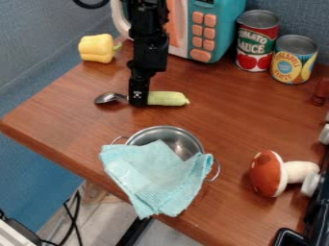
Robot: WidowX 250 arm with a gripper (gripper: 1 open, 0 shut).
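My black gripper (139, 96) is lowered to the table at the back left, over a metal spoon (108, 97) and a pale green corn-like vegetable (168, 98); whether its fingers hold either is hidden. A steel pot (178, 134) sits near the front edge with a light blue cloth (154, 174) draped over it.
A yellow pepper (98, 48), a teal microwave (201, 29), a tomato sauce can (256, 43) and another can (294, 62) line the back. A mushroom (270, 174) lies right, beside black objects. The middle right of the table (238, 115) is clear.
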